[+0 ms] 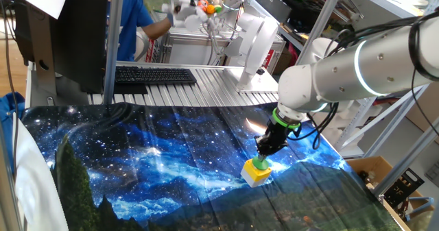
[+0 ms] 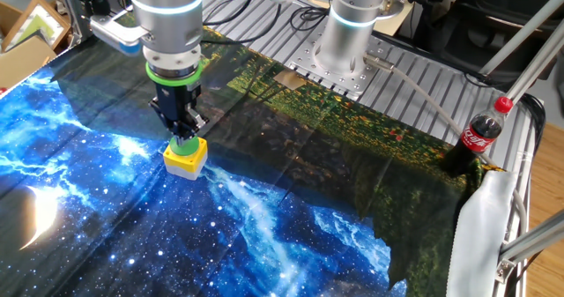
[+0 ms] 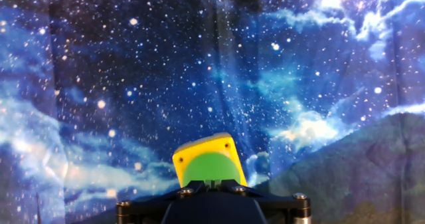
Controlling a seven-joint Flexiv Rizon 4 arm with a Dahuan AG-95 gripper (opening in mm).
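A box with a yellow top and pale base (image 2: 187,165) lies on the starry cloth, a round green button (image 2: 184,145) on its upper face. My black gripper points down over the button, its fingertips brought together with nothing visible between them. In both exterior views the tips reach the button's top and seem to touch it; whether it is pushed in cannot be told. The wrist view shows the yellow face (image 3: 227,145) tilted, and the gripper body hides the near part of the button.
Open cloth (image 1: 164,162) surrounds the box. A cola bottle (image 2: 481,137) stands at the cloth's far corner, close to a white sheet (image 2: 480,235). Behind the cloth are a keyboard (image 1: 154,75) and a white device (image 1: 255,46); a person in blue sits beyond.
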